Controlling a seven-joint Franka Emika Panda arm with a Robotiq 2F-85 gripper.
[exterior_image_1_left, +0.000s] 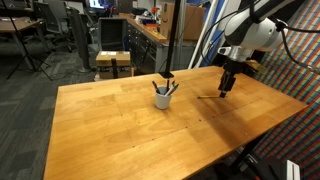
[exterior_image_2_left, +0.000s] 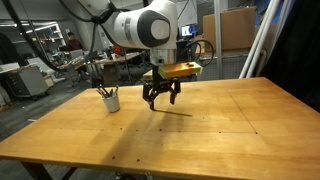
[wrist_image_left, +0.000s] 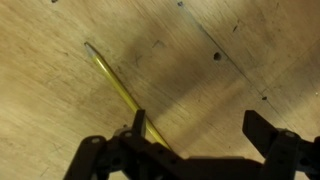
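Observation:
A thin yellow pencil (wrist_image_left: 118, 86) lies flat on the wooden table, slanting past the left finger (wrist_image_left: 138, 122) in the wrist view. Its lower end is hidden behind the gripper. My gripper (exterior_image_2_left: 161, 100) points down above the tabletop and stands open, nothing between its fingers. The same pencil (exterior_image_1_left: 208, 97) shows as a short thin line beside the gripper in exterior view 1. A white cup (exterior_image_1_left: 162, 101) holding several pens or similar dark sticks stands upright on the table, well apart from the gripper.
The wooden table (exterior_image_1_left: 105, 125) is wide and bare left of the cup and toward its front edge. Chairs, a cabinet and a box (exterior_image_1_left: 113, 58) are beyond the table's back edge.

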